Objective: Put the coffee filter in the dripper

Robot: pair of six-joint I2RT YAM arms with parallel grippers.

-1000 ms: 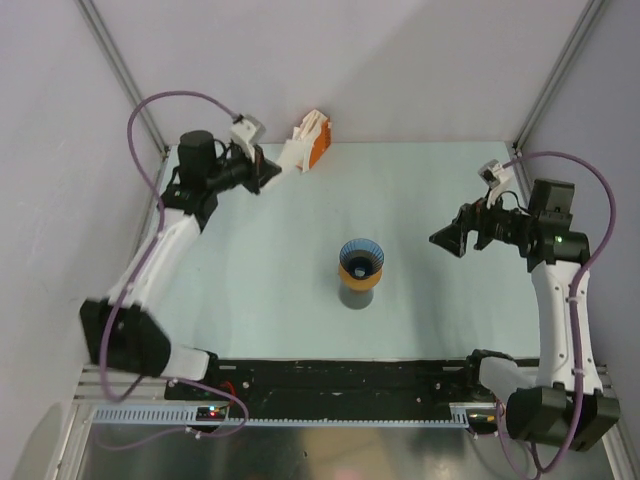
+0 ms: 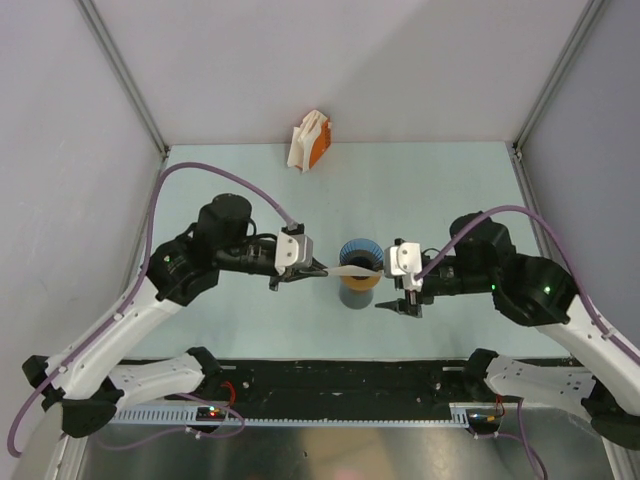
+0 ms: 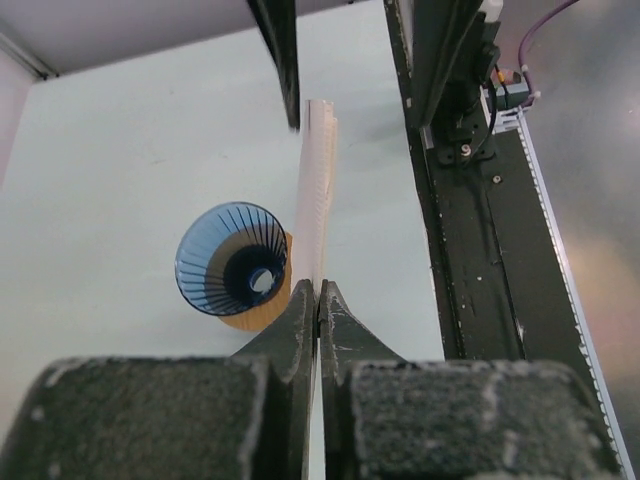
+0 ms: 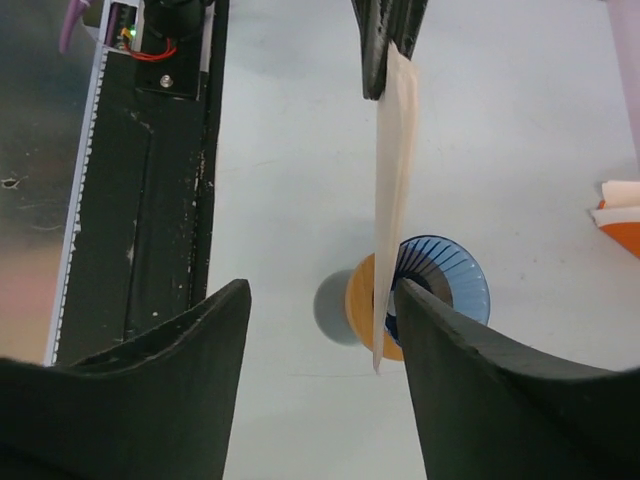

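Observation:
My left gripper (image 2: 319, 268) is shut on a thin folded white paper filter (image 2: 350, 271), which sticks out toward the right gripper, above the dripper. The blue-rimmed dripper (image 3: 230, 262) with its orange-tan body stands on the table below and beside the filter. My right gripper (image 2: 400, 285) is part open at the filter's far end; in the right wrist view the filter (image 4: 395, 180) hangs between and beyond its fingers, and whether they touch it I cannot tell.
An orange and white pack of filters (image 2: 311, 140) lies at the back of the pale table (image 2: 440, 180). The table around the dripper is otherwise clear.
The left gripper has carried the filter from near the pack down and right to above the dripper. The right gripper has moved to the front and left to the filter's free end.

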